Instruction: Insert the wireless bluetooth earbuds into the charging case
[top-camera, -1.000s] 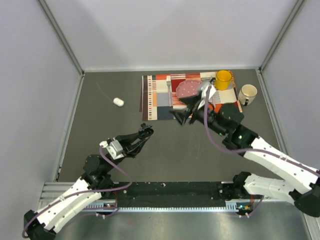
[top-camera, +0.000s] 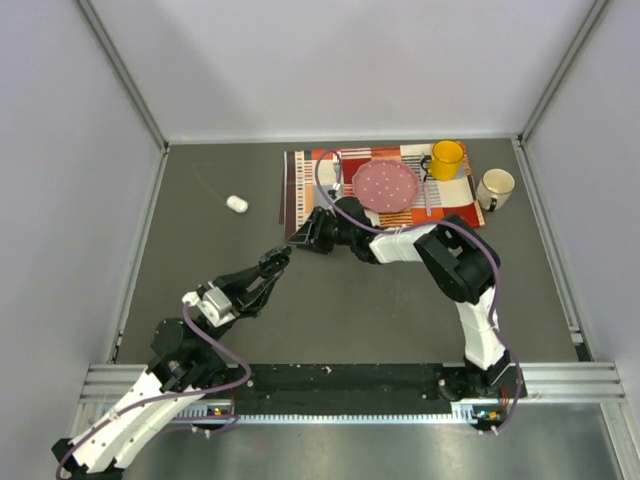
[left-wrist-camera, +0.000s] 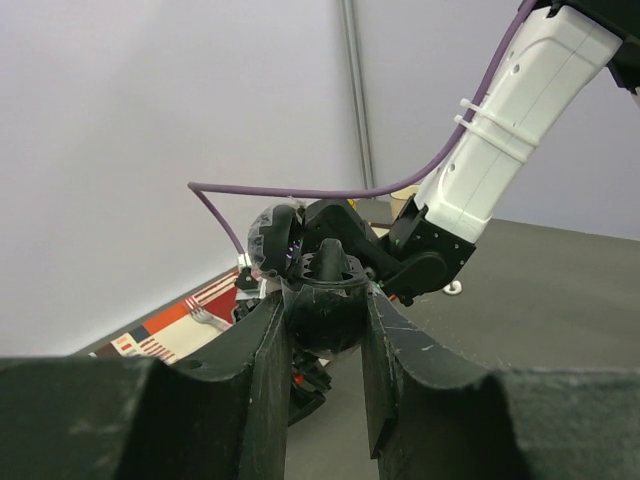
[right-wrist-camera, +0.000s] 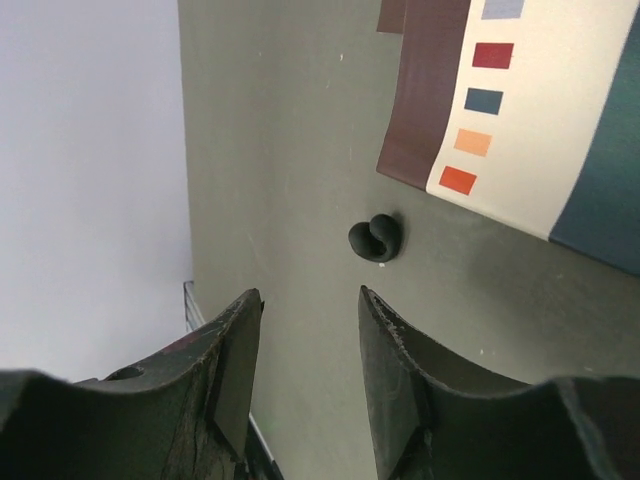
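Note:
The black charging case (left-wrist-camera: 326, 318), wrapped in something clear, is pinched upright between the fingers of my left gripper (top-camera: 274, 262), which is shut on it. A dark upright part rises from its top; whether that is the lid or an earbud I cannot tell. On the bare table, just off the placemat's corner, lies a small black curved earbud (right-wrist-camera: 376, 238). My right gripper (top-camera: 299, 241) is over that corner, close to the left one. Its fingers (right-wrist-camera: 385, 350) stand apart with nothing between them, and the earbud appears beyond their tips.
A striped placemat (top-camera: 326, 222) carries a pink plate (top-camera: 386, 186) and a fork. At the back right are a yellow mug (top-camera: 445, 160) and a white mug (top-camera: 495, 188). A white mouse-like object (top-camera: 237, 204) lies back left. The front table is clear.
My right arm has swung left across the placemat, its gripper now near its left front corner. Over the last second the left gripper, with the case, has shifted slightly left.

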